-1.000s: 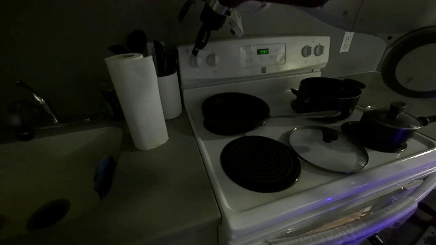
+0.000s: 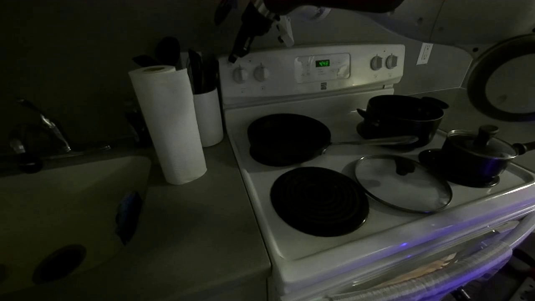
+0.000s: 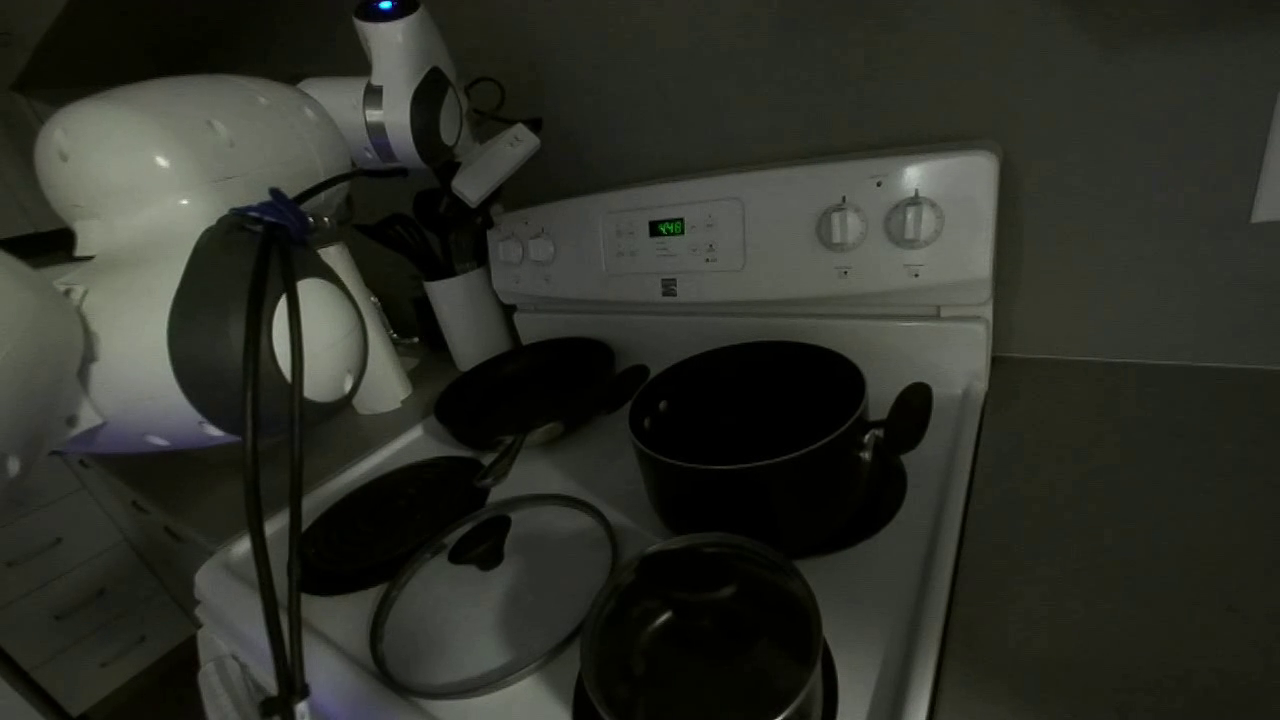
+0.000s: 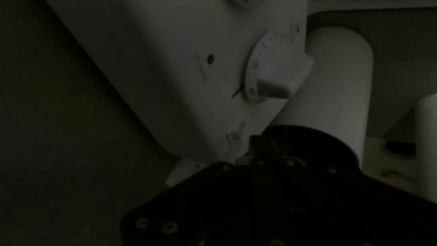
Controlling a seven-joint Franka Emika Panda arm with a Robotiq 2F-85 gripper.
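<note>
My gripper (image 2: 233, 57) hangs at the upper left corner of the stove's back panel (image 2: 281, 75), its fingers pointing down and shut. Nothing shows between them, though the view is dark. In the wrist view the dark gripper lies just below a white control knob (image 4: 282, 71) with printed numbers, apart from it in the picture. Exterior view 1 has the left pair, an outer knob (image 2: 240, 75) and an inner knob (image 2: 261, 73). The arm hides the gripper's tips in exterior view 2.
A white utensil holder (image 2: 209, 120) and a paper towel roll (image 2: 170, 125) stand left of the stove. On the cooktop are a frying pan (image 2: 288, 138), a large pot (image 2: 401, 120), a glass lid (image 2: 401, 188) and a lidded saucepan (image 2: 471, 158).
My gripper has shifted a little up and to the left in exterior view 1, away from the outer left knob. Pans, pots and lid stay put.
</note>
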